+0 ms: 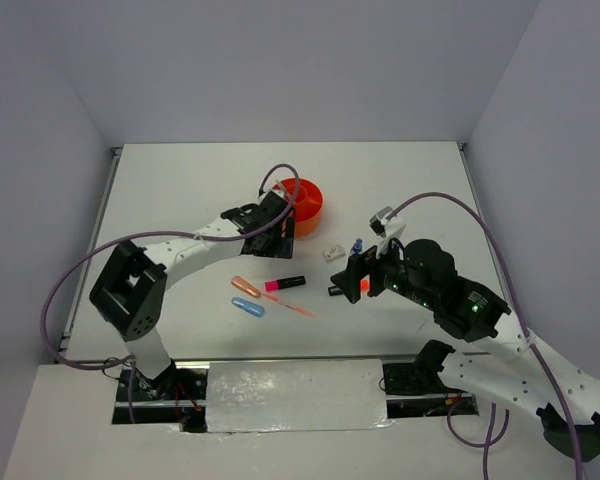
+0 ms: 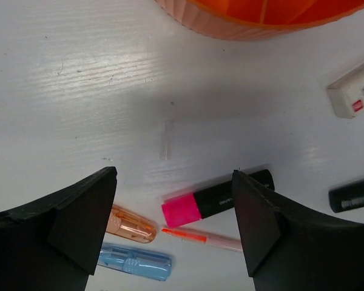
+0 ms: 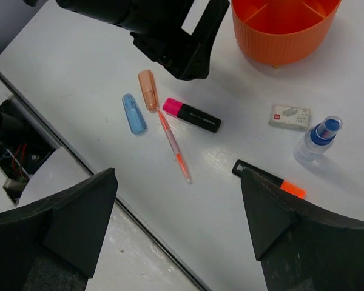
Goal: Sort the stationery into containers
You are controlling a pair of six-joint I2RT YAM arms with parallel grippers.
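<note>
A round orange divided container (image 1: 313,215) stands at the back middle with a slim pen leaning inside. On the white table lie a pink-and-black highlighter (image 3: 194,116), a thin orange-tipped pen (image 3: 175,147), an orange capsule-shaped item (image 3: 148,91), a blue one (image 3: 134,114), a white eraser (image 3: 289,116) and a black-and-orange marker (image 3: 270,177). A clear bottle with a blue cap (image 3: 317,139) stands upright. My left gripper (image 1: 274,250) is open near the container's front left. Over the marker, my right gripper (image 1: 358,282) also stands open. Neither has anything between its fingers.
In the right wrist view, the left arm (image 3: 170,36) reaches in beside the container. The table's front edge (image 3: 139,224) runs below the items. Free table (image 1: 180,180) lies at the back left, and more at the back right.
</note>
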